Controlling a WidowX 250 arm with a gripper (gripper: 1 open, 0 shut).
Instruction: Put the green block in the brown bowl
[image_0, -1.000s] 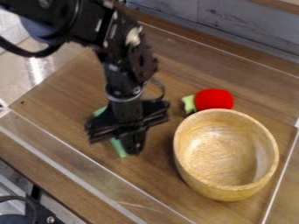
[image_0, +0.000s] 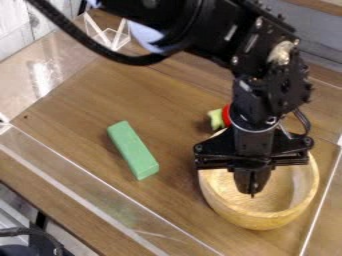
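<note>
The green block (image_0: 132, 150) lies flat on the wooden table, left of the bowl and clear of the gripper. Over the brown bowl (image_0: 297, 200) hangs my gripper (image_0: 251, 188), pointing down, its fingertips at the bowl's opening. Those fingers are shut, and nothing shows between them. The arm covers the bowl's back left rim.
A red object with a green end (image_0: 217, 118) sits behind the bowl, mostly hidden by the arm. A clear low wall (image_0: 100, 200) runs along the table's front left. Bare wood (image_0: 80, 110) surrounds the block.
My gripper has moved right, from above the green block to over the brown bowl. The block lies in the same place, and the bowl has not moved.
</note>
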